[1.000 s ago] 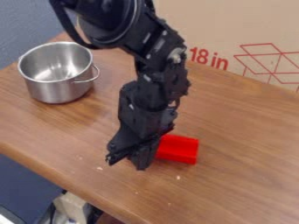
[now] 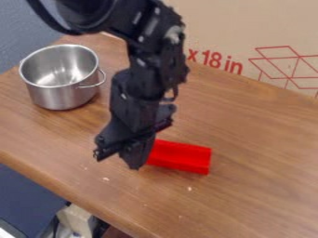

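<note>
My dark gripper (image 2: 122,147) hangs low over the wooden table at the centre of the camera view, just left of a red block (image 2: 181,157) that lies on the tabletop. Part of the block's left end is hidden behind the gripper. Whether the fingers are open or shut is hard to see.
A steel pot (image 2: 62,81) with a wire handle stands at the back left. The right and front of the wooden table (image 2: 261,177) are clear. A cardboard panel with red print is behind, and the table's left edge drops to a blue surface.
The gripper has moved a little up and to the left, uncovering more of the red block, which lies in about the same place.
</note>
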